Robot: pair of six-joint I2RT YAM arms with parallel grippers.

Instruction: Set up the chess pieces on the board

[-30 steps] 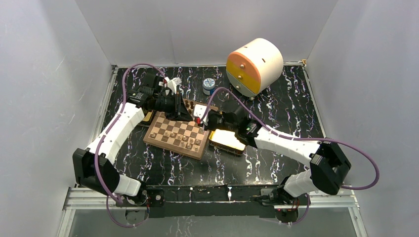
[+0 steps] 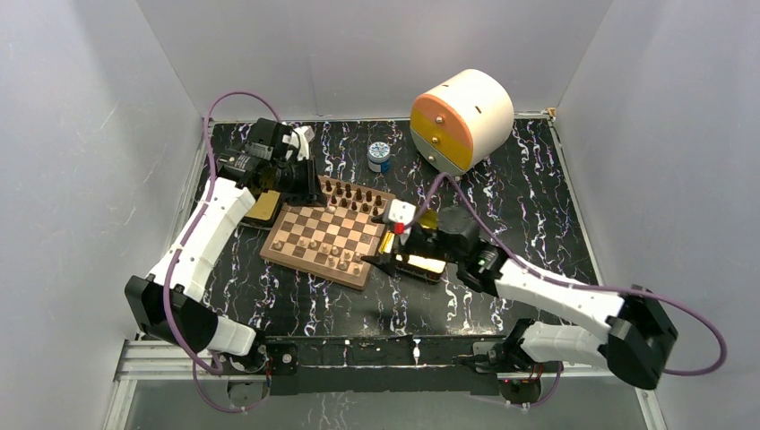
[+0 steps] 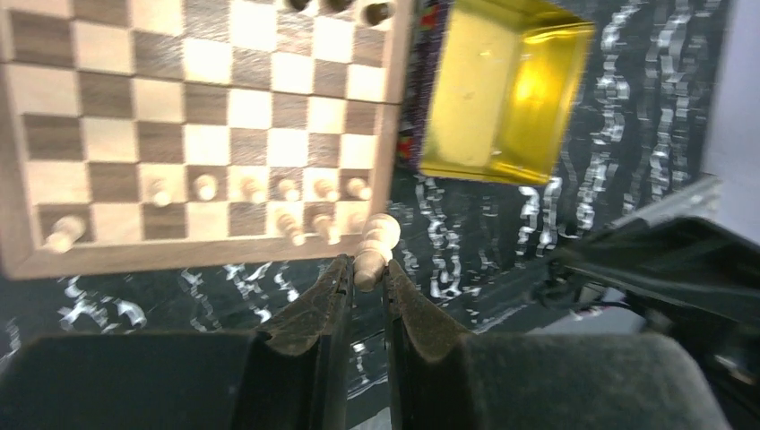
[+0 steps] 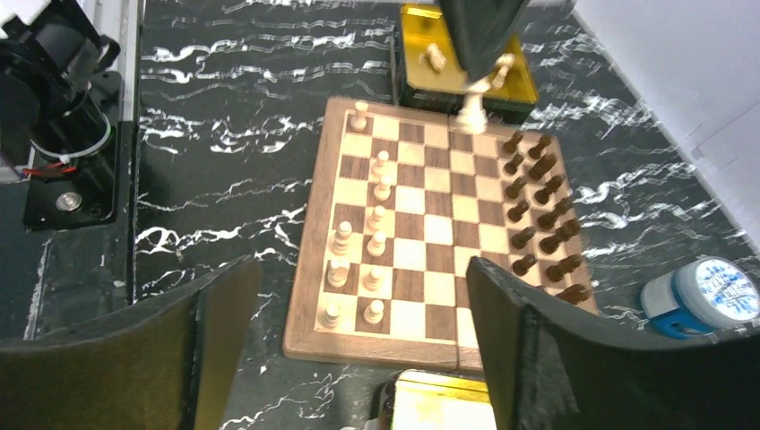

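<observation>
The chessboard holds dark pieces in rows along one side and light pieces along the other. My left gripper is over the board, shut on a light chess piece in the left wrist view. My right gripper is right of the board, apart from the left one, its fingers spread with nothing between them.
Gold boxes flank the board: one at the left, one at the right under the right arm. A blue-labelled jar and a white drum cabinet stand behind.
My left gripper has moved up and left in the top view, away from the right one. My right arm has moved right and toward the front.
</observation>
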